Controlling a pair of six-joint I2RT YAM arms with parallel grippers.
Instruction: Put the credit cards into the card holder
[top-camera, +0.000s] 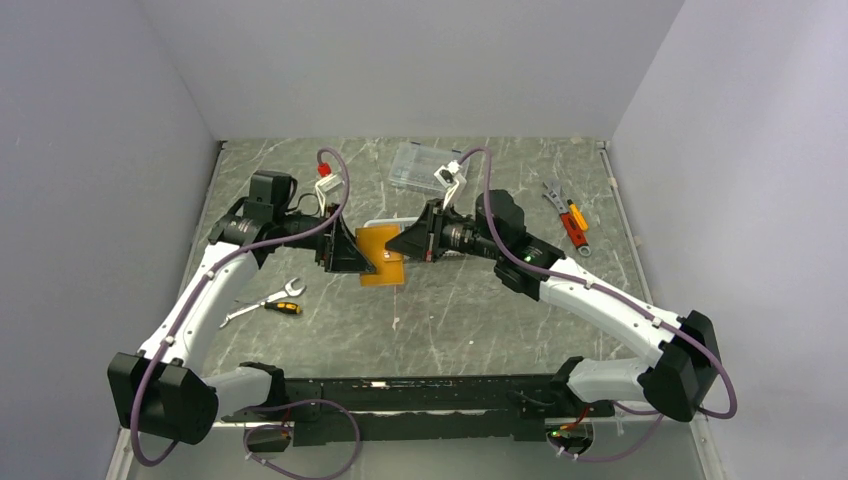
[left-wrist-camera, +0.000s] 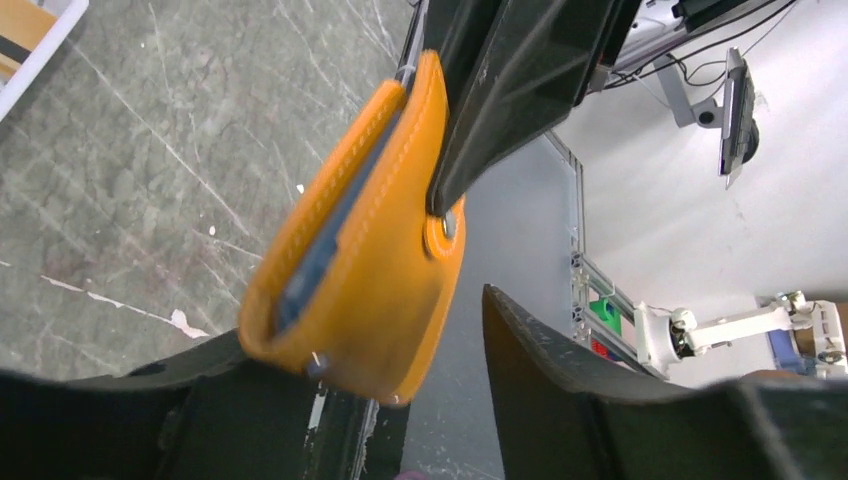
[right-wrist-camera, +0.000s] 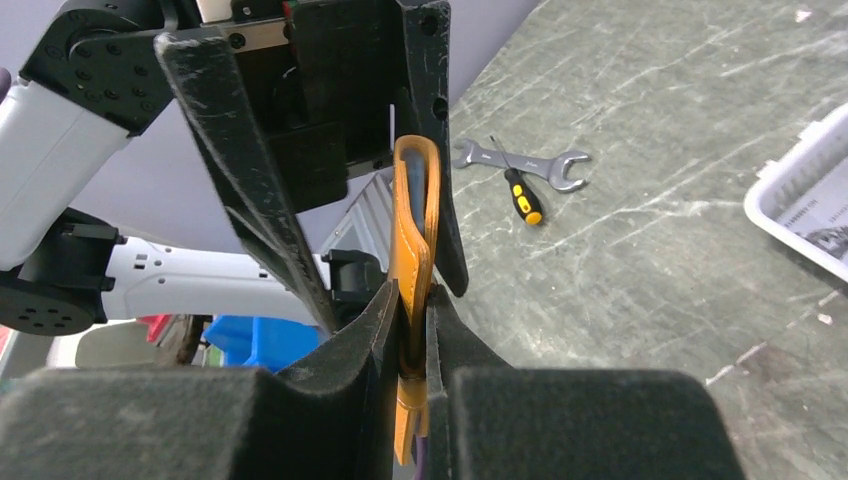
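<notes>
An orange card holder with a stitched edge is held upright above the table by my right gripper, shut on its flap side at the snap. In the left wrist view the holder shows a blue-grey inside between its orange layers. My left gripper is at the holder's left side, part open, its fingers around the holder's edge; whether they touch it is unclear. In the right wrist view the holder stands edge-on between the left gripper's fingers. I cannot make out individual cards.
A white basket lies behind the holder, partly hidden from above. A clear plastic box is at the back. A wrench and a screwdriver lie at left, tools at right. The front middle is clear.
</notes>
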